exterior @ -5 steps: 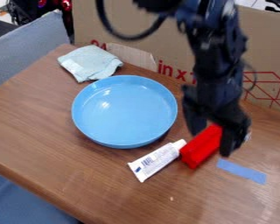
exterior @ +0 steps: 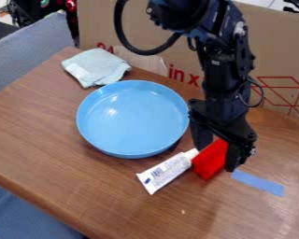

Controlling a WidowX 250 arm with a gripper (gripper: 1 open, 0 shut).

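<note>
My black gripper (exterior: 222,140) is open, low over a red block (exterior: 209,161), its fingers around the block's upper part, which they partly hide. A white tube (exterior: 164,173) with dark print lies just left of the block on the wooden table. A blue plate (exterior: 131,119) sits left of the gripper, and a strip of blue tape (exterior: 258,184) lies to the right of the block.
A folded pale cloth (exterior: 94,67) lies at the back left. A cardboard box (exterior: 271,79) stands along the back. The table's front area is clear.
The arm is slightly lower in the picture than a moment ago, with its fingers now closer about the red block. The objects on the table appear unmoved.
</note>
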